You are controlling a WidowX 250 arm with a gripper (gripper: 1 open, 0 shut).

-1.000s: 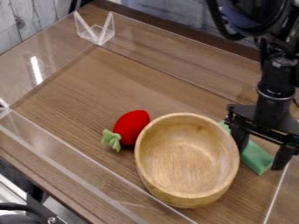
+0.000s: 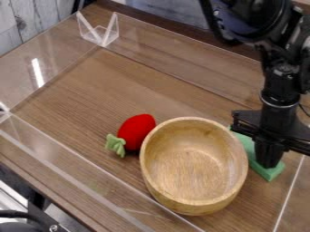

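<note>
My gripper [image 2: 269,136] is at the right, low over a flat green object [image 2: 269,169] just right of a wooden bowl [image 2: 191,172]. Its fingers look close together; the body hides part of the green object, and whether anything is between the fingers cannot be seen. A red object with a green end [image 2: 136,132], like a strawberry or vegetable, lies left of the bowl.
The wooden table [image 2: 97,109] is clear across its left and middle. A small clear plastic piece [image 2: 100,29] stands at the back left. The arm fills the upper right.
The gripper's fingers have come closer together since a second ago and the gripper has shifted slightly left over the green object.
</note>
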